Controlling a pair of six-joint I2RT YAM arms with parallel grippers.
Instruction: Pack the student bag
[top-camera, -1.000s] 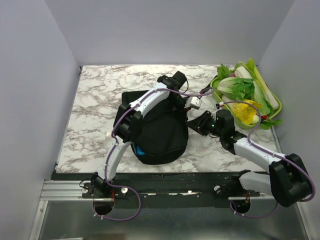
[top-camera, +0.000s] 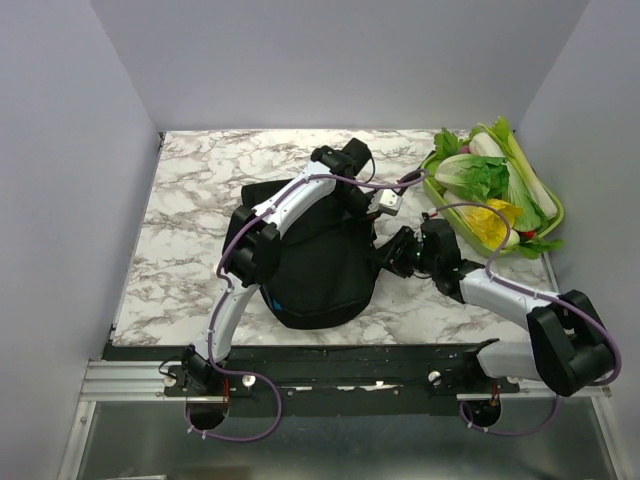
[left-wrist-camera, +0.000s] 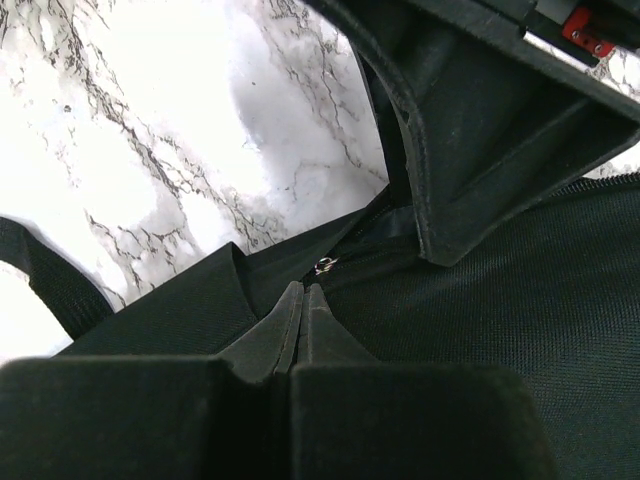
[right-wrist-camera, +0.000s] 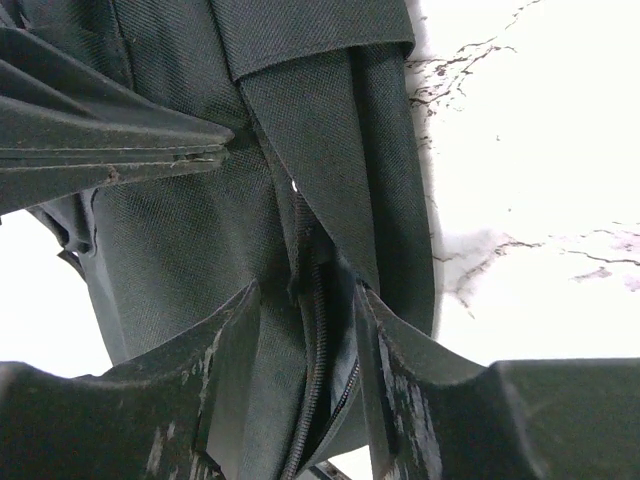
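The black bag (top-camera: 325, 275) lies on the marble table, its left part beneath my left arm. In the left wrist view, my left gripper is shut at the bag's edge, close by a small metal ring (left-wrist-camera: 325, 265); nothing clearly shows between its fingers. My right gripper stands open at the bag's right side. Its fingertips straddle the dark zipper edge (right-wrist-camera: 318, 325) and a fold of cloth, without closing on them. The left gripper's fingers (right-wrist-camera: 110, 135) reach over the bag in the right wrist view. The bag's inside is hidden.
A green basket (top-camera: 556, 215) of vegetables stands at the right, behind my right arm. A small blue patch (top-camera: 275, 302) shows at the bag's lower left. Bare marble (top-camera: 190, 180) lies at the far left.
My right gripper has moved left, up to the bag's right side. The left arm has shifted slightly. Less of the blue patch shows now.
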